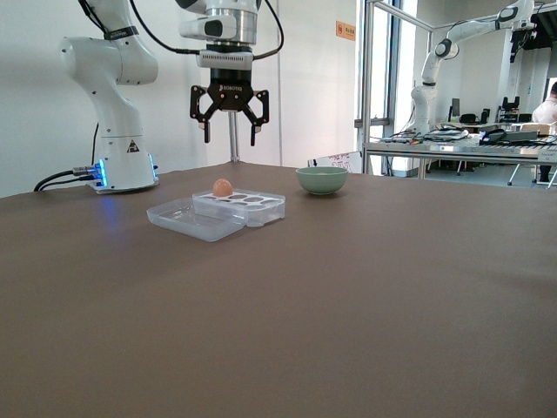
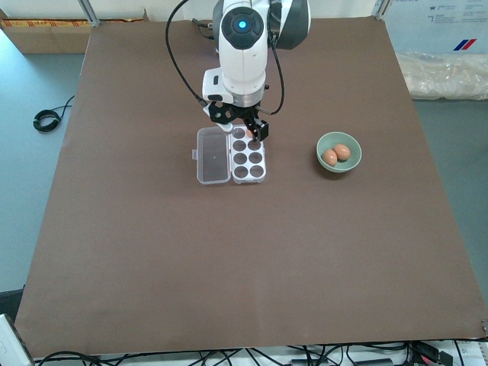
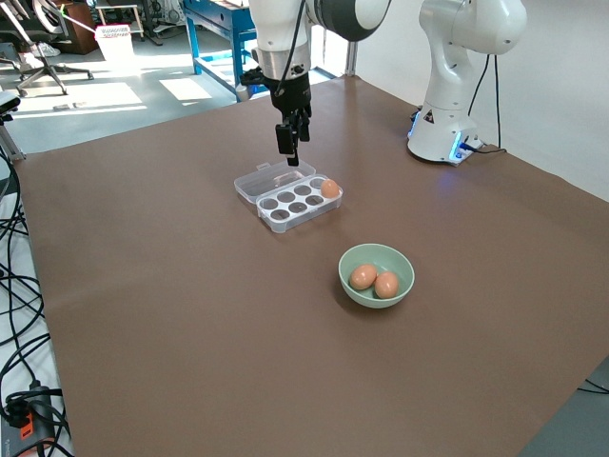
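My gripper (image 1: pixel 230 131) is open, hanging above the clear plastic egg carton (image 1: pixel 239 209) with nothing between its fingers; in the left view it covers part of the carton's top. One brown egg (image 3: pixel 330 188) sits in a corner slot of the carton; the other slots show empty. The carton's clear lid (image 2: pixel 213 156) lies open flat beside it. A green bowl (image 2: pixel 345 166) holds two brown eggs (image 3: pixel 363 277), to the right of the carton in the left view.
The brown table (image 2: pixel 244 267) is mostly bare around carton and bowl. A white robot arm base (image 1: pixel 126 161) stands at the back, with cables. More cables run along the table's outer edge.
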